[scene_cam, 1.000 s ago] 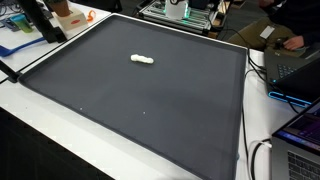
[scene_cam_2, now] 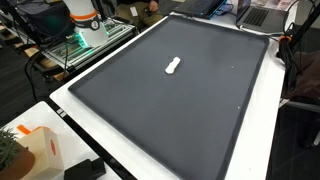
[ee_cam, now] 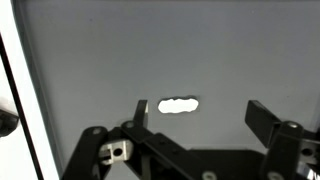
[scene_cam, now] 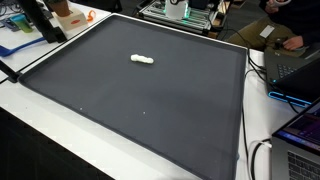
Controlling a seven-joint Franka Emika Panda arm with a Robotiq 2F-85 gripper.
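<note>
A small white elongated object [scene_cam: 142, 59] lies alone on the dark grey mat, toward the far side in exterior view 1. In exterior view 2 the same white object [scene_cam_2: 173, 65] rests near the mat's middle. The wrist view looks down on the white object [ee_cam: 178, 104], which appears between and slightly beyond the two fingertips. My gripper stands open, its black fingers wide apart with nothing held between them. Neither exterior view shows the fingers; only the white lower part of the robot [scene_cam: 176, 9] appears at the top edge.
Around the white object the grey mat [scene_cam: 150, 100] is clear. Laptops [scene_cam: 299, 155] and cables line the right side of the table in exterior view 1. Boxes and small items [scene_cam: 68, 18] stand at the far left, and a plant pot [scene_cam_2: 14, 157] sits in exterior view 2's near-left corner.
</note>
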